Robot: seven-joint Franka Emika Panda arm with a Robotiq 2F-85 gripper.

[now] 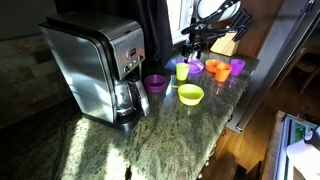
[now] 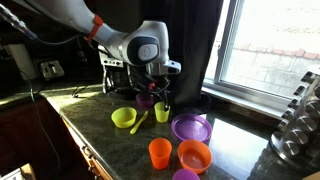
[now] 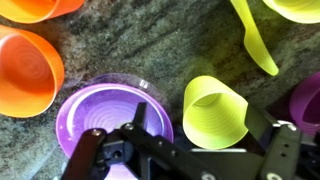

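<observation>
My gripper is open above the counter, with its dark fingers (image 3: 262,124) at the bottom of the wrist view. Between and just beyond them is a yellow-green cup (image 3: 213,112), its mouth showing; whether anything touches it is hard to tell. A purple plate (image 3: 72,118) lies to the cup's left in the wrist view. In exterior view 2 the cup (image 2: 162,112) stands on the counter under my gripper (image 2: 162,92). Nearby are a yellow-green bowl (image 2: 123,117) and a yellow-green spoon or knife (image 2: 139,122).
An orange cup (image 2: 160,153), an orange bowl (image 2: 194,156) and a purple cup (image 2: 186,175) stand near the plate. A purple bowl (image 1: 155,83) sits by the coffee maker (image 1: 95,65). A knife block (image 1: 228,43) is at the back. The counter's near part is bare.
</observation>
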